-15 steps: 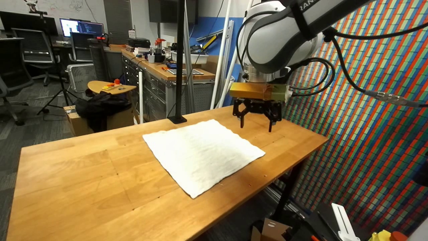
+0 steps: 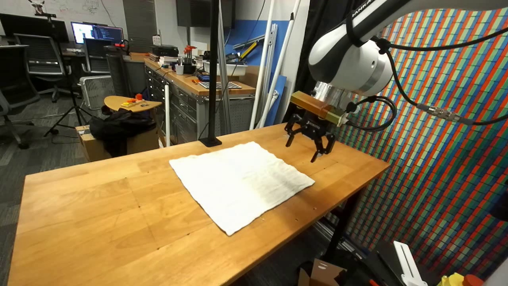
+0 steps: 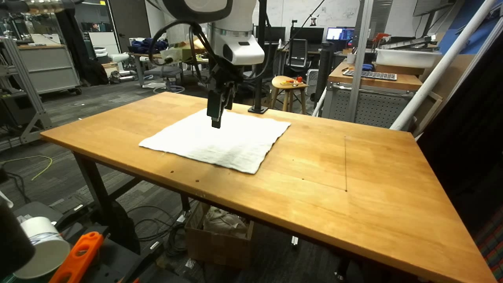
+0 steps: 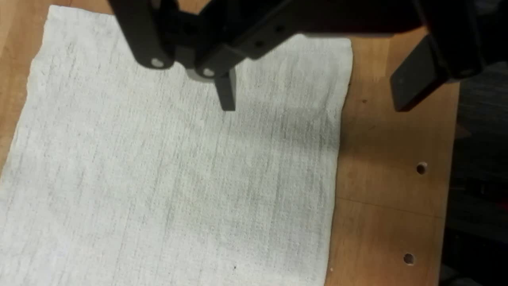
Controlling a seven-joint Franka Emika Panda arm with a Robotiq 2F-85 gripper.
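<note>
A white cloth (image 2: pixel 240 183) lies spread nearly flat on the wooden table, with slight ripples along its edges. My gripper (image 2: pixel 301 151) hangs tilted in the air above the table, open, with nothing between its fingers. From the other side, the gripper (image 3: pixel 215 123) appears over the cloth (image 3: pixel 226 144), clear of it. Looking down in the wrist view, one finger (image 4: pixel 227 90) is above the cloth (image 4: pixel 190 181) and the other finger (image 4: pixel 413 78) is above bare wood beyond the cloth's edge.
The wooden table (image 2: pixel 90 214) is otherwise bare, with wide free room on the side away from the arm. A black post (image 2: pixel 210 141) rises from its back edge, close to the cloth. Small holes dot the tabletop near the front edge.
The arm has swung and tilted; the gripper was hanging straight down and is now angled, its fingertips slightly lower. The cloth looks unmoved.
</note>
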